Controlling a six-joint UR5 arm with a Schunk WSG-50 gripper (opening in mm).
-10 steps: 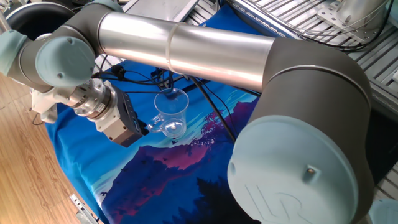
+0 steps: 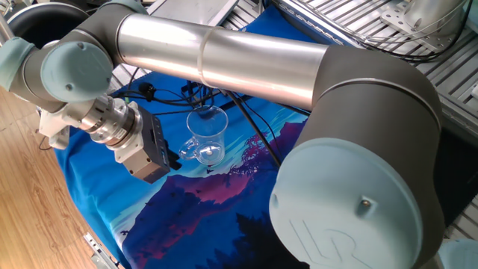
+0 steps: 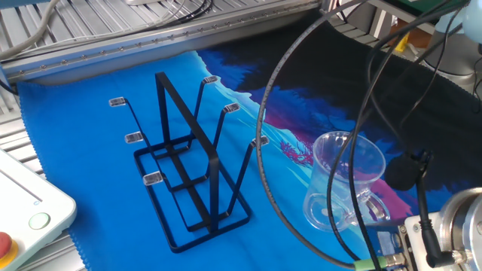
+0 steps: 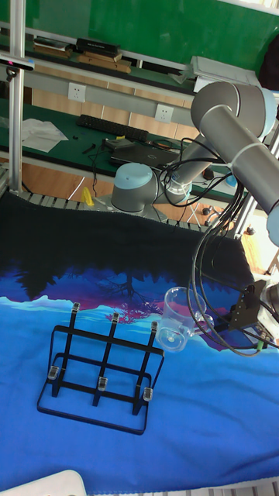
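A clear cup (image 2: 207,134) with a handle stands upright on the blue printed cloth. In exterior view 1 its handle (image 2: 188,149) points toward my gripper (image 2: 175,158), whose dark fingertips are right beside it. Exterior view 3 also has the gripper (image 4: 230,323) at the handle side of the cup (image 4: 173,321). Whether the fingers touch the handle, or how far apart they are, I cannot tell. In exterior view 2 cables cross in front of the cup (image 3: 330,177), and the fingers are not clearly visible.
A black wire rack (image 3: 215,184) with several clear-tipped prongs stands on the cloth (image 3: 75,165) beside the cup. Loose cables (image 3: 265,113) hang from the arm. A white box with a red button (image 3: 6,245) lies at the edge. Open cloth surrounds the rack.
In exterior view 1 the arm has shifted slightly left. My gripper's fingertips now sit slightly lower beside the handle. The cup has not visibly moved.
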